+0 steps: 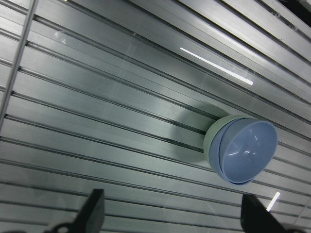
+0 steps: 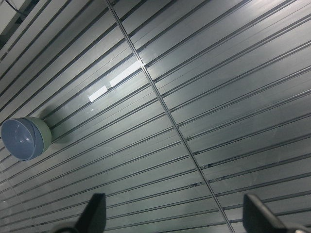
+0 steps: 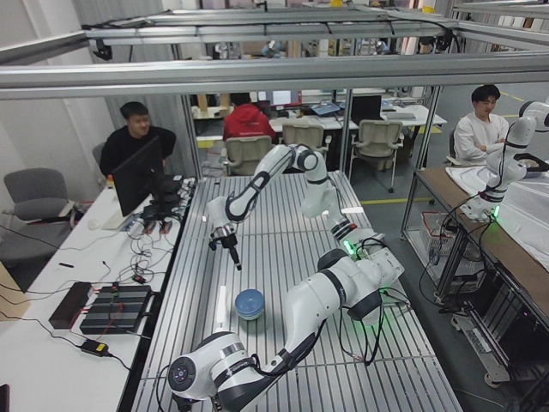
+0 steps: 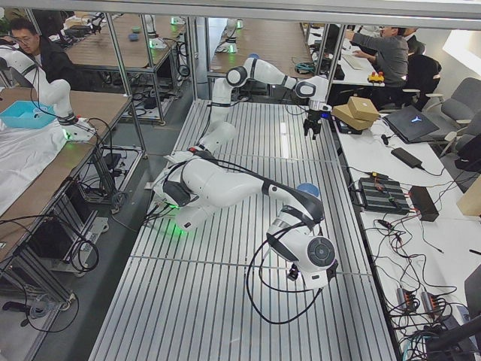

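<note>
Nested bowls (image 3: 250,305), blue inside pale green, rest on the slatted metal table; they appear at the right of the left wrist view (image 1: 248,150) and the left of the right wrist view (image 2: 18,138). The arm at the back holds its gripper (image 3: 230,249) raised above the table, apart from the bowls. In both wrist views the fingertips sit wide apart at the bottom edge, so both my left gripper and my right gripper are open with nothing between them. The nearer arm's gripper is mostly hidden under its body in the camera left view.
The slatted table (image 4: 195,301) is otherwise largely clear. The nearer arm lies low beside the bowls, with loose cables. A side desk (image 3: 94,360) with monitor and electronics runs along the left; people sit around the frame.
</note>
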